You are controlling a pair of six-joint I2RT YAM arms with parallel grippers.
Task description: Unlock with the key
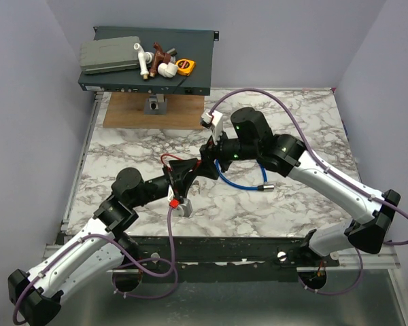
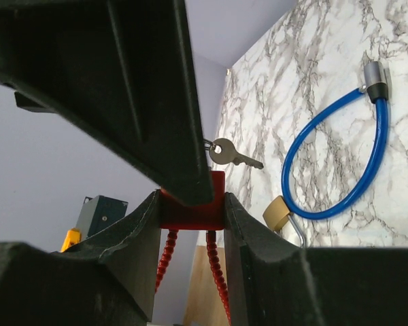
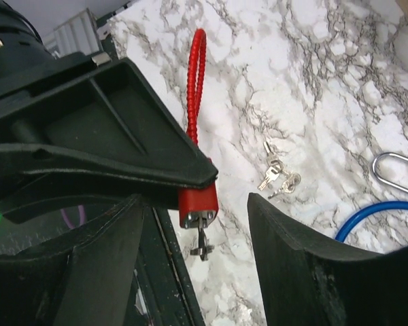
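Note:
My left gripper is shut on a red padlock with a red cable shackle; a small metal key sticks out of it in the right wrist view. My right gripper is open, its fingers spread around that padlock, apparently not closed on it. In the left wrist view a key (image 2: 222,151) appears beside the padlock. A brass padlock (image 2: 276,214) lies on the marble by a blue cable lock (image 2: 333,210). Loose keys (image 3: 272,173) lie on the marble in the right wrist view.
A raised dark shelf (image 1: 200,47) with a grey case and tools stands at the back over a wooden board (image 1: 122,115). Marble (image 1: 313,115) at the right is mostly clear.

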